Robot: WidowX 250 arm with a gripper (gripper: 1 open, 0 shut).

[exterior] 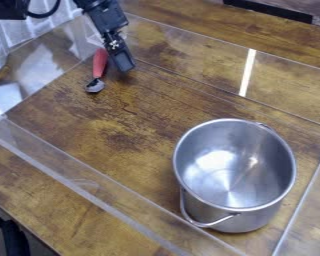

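Observation:
The gripper (112,58) is at the upper left of the camera view, low over the wooden table (149,135). Beside it, on its left, lies a spoon with a red handle (100,64) and a metal bowl end (95,86) pointing toward the front. The fingers are small and dark; whether they are open or shut, or touch the handle, is unclear.
A large steel pot (232,165) with a wire handle stands at the lower right. Clear low walls border the work area. The middle of the table is free, and a white strip (248,72) lies at the back right.

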